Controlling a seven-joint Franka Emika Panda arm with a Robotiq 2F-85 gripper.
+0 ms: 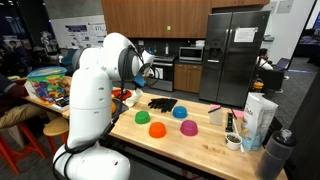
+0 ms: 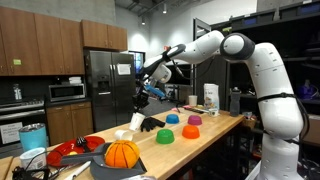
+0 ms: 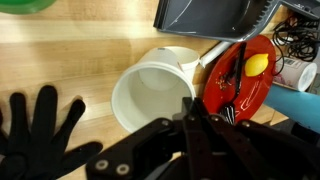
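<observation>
A white cup [image 3: 150,98] is held by its rim in my gripper in the wrist view, its open mouth facing the camera. My gripper is shut, its dark fingertips pinching the cup's right rim. In exterior view 2 the white cup [image 2: 137,121] is by the left part of the table, just below the gripper [image 2: 141,105]. From exterior view 1 the gripper [image 1: 142,84] appears small above the far end of the table, close to the white cup [image 1: 132,98].
Beside the cup lie a black glove [image 3: 42,135], a grey dustpan [image 3: 210,15] and a red tray [image 3: 258,75] with a lemon [image 3: 257,64]. An orange pumpkin [image 2: 122,154] sits near the table's edge. Green [image 1: 141,117], orange [image 1: 157,130] and blue [image 1: 179,112] bowls occupy the middle.
</observation>
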